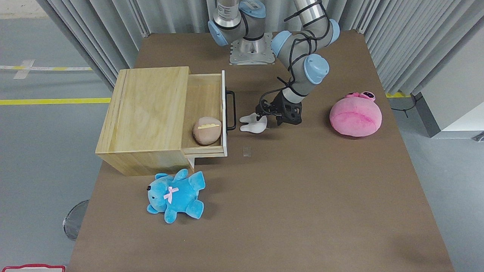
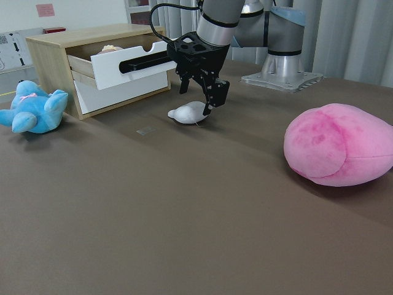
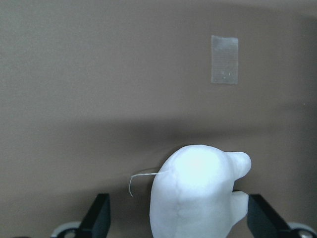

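Observation:
A small white plush toy lies on the brown table just right of the pulled-out drawer. My black gripper is directly over it, pointing down. In the wrist view the toy sits between my two open fingertips, with a thin thread trailing from it. The wooden cabinet has its drawer out, holding a round tan plush.
A blue bear lies below the cabinet. A pink plush sits at the right. A small clear tape patch is on the table. The front half of the table is largely free.

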